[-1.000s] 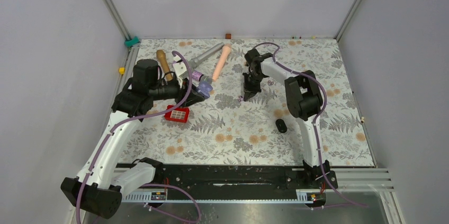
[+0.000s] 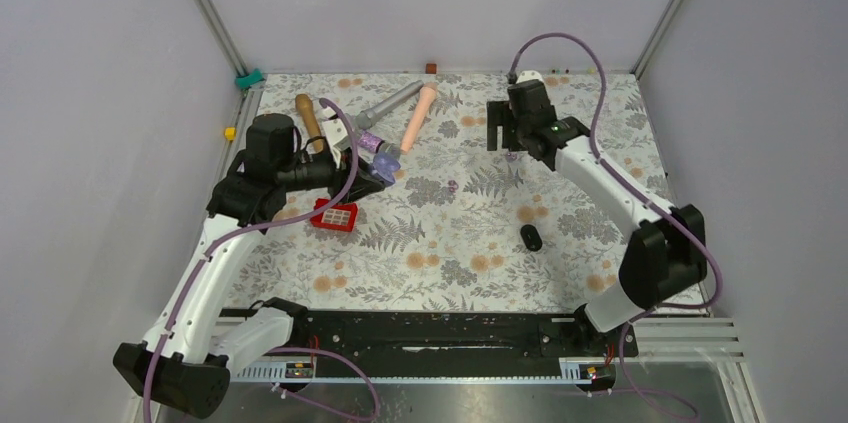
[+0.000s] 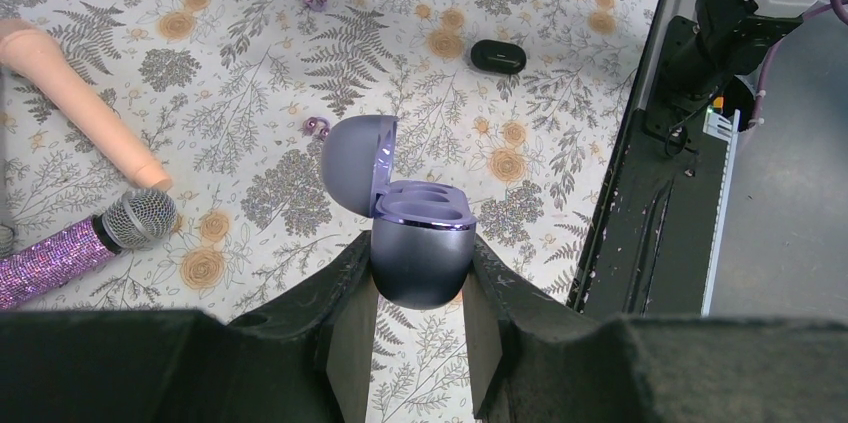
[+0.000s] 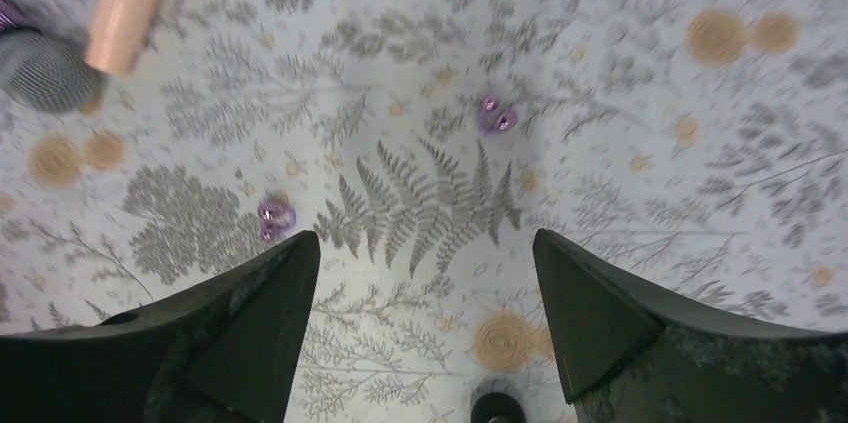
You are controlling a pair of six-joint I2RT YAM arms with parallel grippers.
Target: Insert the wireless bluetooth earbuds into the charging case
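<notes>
The purple charging case (image 3: 424, 255) is pinched in my left gripper (image 2: 375, 176), its rounded lid (image 3: 352, 163) flipped up and its top inside facing the camera. One earbud (image 2: 452, 186) lies on the patterned cloth right of the case. A second earbud (image 2: 512, 154) lies farther right and back; in the right wrist view, this earbud (image 4: 497, 115) is beyond my fingertips. My right gripper hangs above the cloth with its fingers spread and nothing between them. The nearer earbud (image 4: 276, 217) shows just left of its left finger (image 4: 285, 288).
A small black oval object (image 2: 531, 237) lies front right. Several microphone-like items, including a peach stick (image 2: 418, 117) and a glittery purple microphone (image 3: 62, 261), lie at the back left. A red box (image 2: 335, 217) sits under the left arm. The middle front cloth is clear.
The right gripper rose from beside the nearer earbud and moved back and right. The left arm and the case have stayed put.
</notes>
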